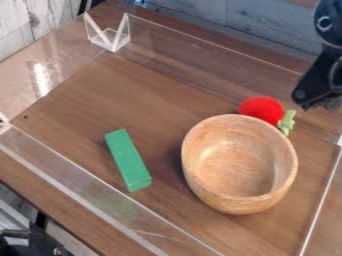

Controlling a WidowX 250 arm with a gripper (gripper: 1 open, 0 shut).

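Observation:
My gripper [315,92] is a dark shape at the right edge, partly out of frame, above and to the right of a red plush object [261,108] with a green top. That object lies just behind a wooden bowl [239,190], which is empty. A green block [128,160] lies on the wooden table [94,110], left of the bowl. The gripper's fingers are only partly seen.
A clear acrylic holder [110,32] stands at the back left. Transparent rims run along the table's edges. The middle and left of the table are clear except for the green block.

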